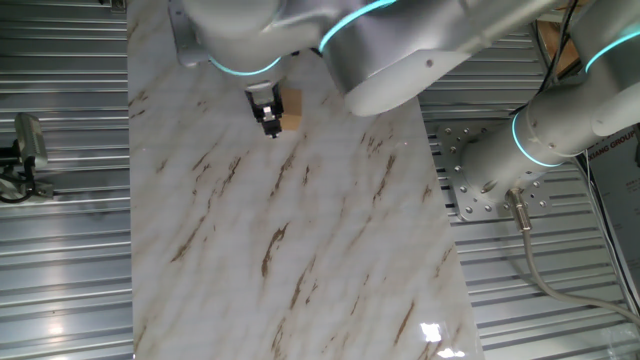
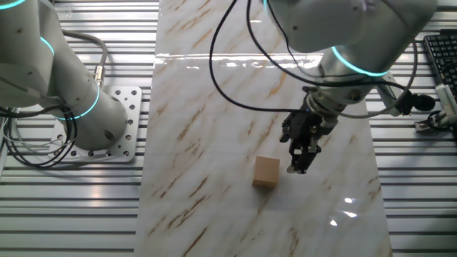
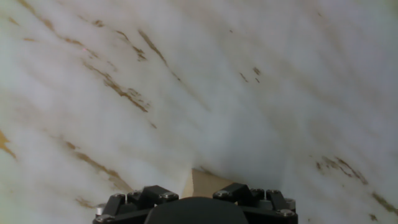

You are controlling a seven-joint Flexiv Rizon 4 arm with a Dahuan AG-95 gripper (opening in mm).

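Note:
A light brown block [image 2: 267, 170] rests on the marble-patterned tabletop. My gripper [image 2: 297, 170] is black and points down above the table, to the right of the block and apart from it in exterior view 2. From exterior view 1, the gripper [image 1: 271, 133] partly covers the block [image 1: 291, 110]. The wrist view has the two fingers [image 3: 163, 194] spread at the bottom edge, with a corner of the block [image 3: 208, 182] visible beyond the gap. The gripper looks open, holding nothing; its dark housing hides the rest of the block there.
The marble tabletop [image 1: 290, 250] is otherwise clear. Slatted metal surfaces [image 1: 65, 270] lie along both sides. A black cable [image 2: 221, 86] loops beside the arm. A small device [image 1: 28, 150] stands off the table's left side.

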